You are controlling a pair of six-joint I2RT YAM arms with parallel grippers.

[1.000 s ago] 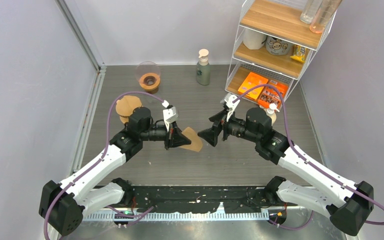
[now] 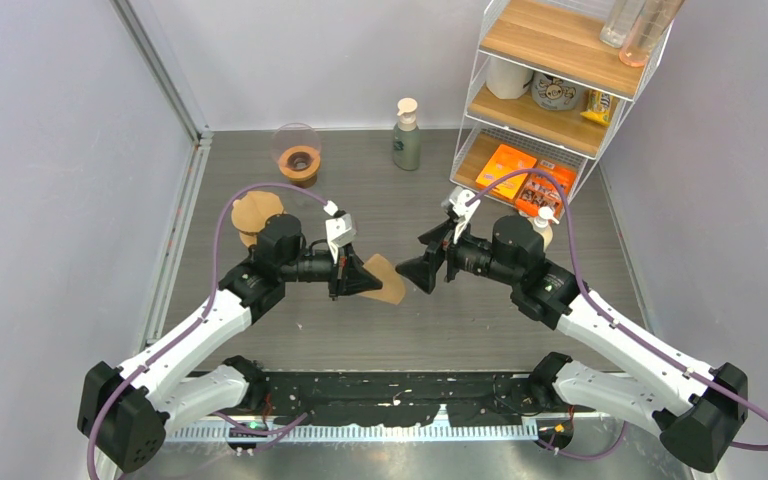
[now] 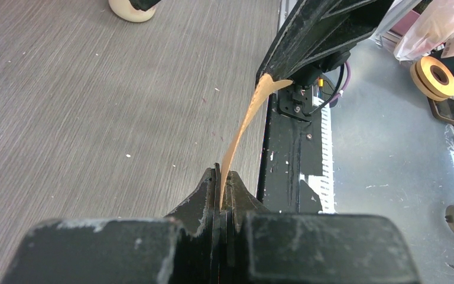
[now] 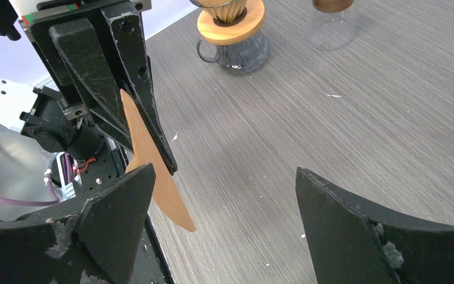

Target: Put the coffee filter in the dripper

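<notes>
The tan paper coffee filter (image 2: 388,281) is held above the middle of the table, with my left gripper (image 2: 368,284) shut on one edge of it. In the left wrist view the filter (image 3: 242,130) rises edge-on from between the fingertips. To its right, my right gripper (image 2: 420,272) stands open, its fingers close to the filter's free side. From the right wrist the filter (image 4: 156,168) appears near the left finger, partly behind it; nothing is gripped there. A glass dripper with a wooden collar (image 2: 299,160) stands at the back left, on a glass server (image 4: 243,54).
A jar with a wooden lid (image 2: 257,212) is just behind the dripper. At the back stands a green pump bottle (image 2: 406,140). A wire shelf (image 2: 540,120) fills the back right, with another pump bottle (image 2: 542,226) before it. The table's front middle is clear.
</notes>
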